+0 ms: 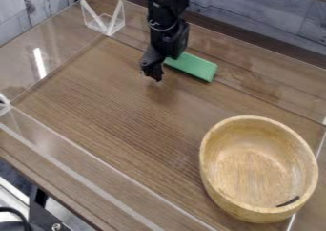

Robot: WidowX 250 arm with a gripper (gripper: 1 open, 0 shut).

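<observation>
My gripper [159, 63] hangs low over the wooden table at the back centre, its dark fingers open, just left of a green block [192, 67]. The block lies on the table and is partly hidden behind the gripper and arm; whether the fingers touch it is unclear.
A large pale yellow bowl [258, 130] fills the front right. The middle and front left of the wooden table [114, 120] are clear. The table's left edge and the back wall bound the space.
</observation>
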